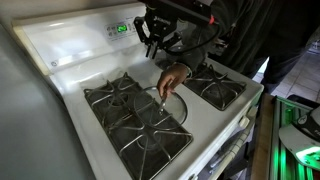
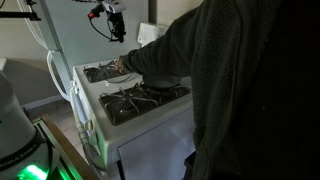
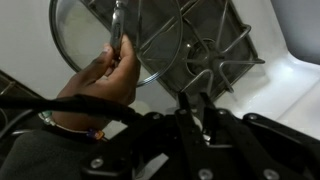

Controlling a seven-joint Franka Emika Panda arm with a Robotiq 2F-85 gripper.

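A person's hand [image 1: 175, 77] grips the handle of a round, clear lid [image 1: 174, 108], which overlaps the left burner grate [image 1: 151, 145] and the white strip beside it. In the wrist view the lid [image 3: 85, 32] and the hand [image 3: 105, 84] fill the upper left. Above the back of the stove hangs my gripper [image 1: 150, 44], apart from both. Its dark fingers [image 3: 184, 102] reach in from the bottom of the wrist view and stand close together, shut. Whatever lies between them is too dark to make out.
The right burner grate [image 1: 218, 87] lies beyond the hand. A raised control panel [image 1: 90, 38] borders the stove's back. The person's dark sleeve [image 2: 190, 48] blocks much of the second exterior view. Bare white stovetop [image 1: 205, 120] shows at the front.
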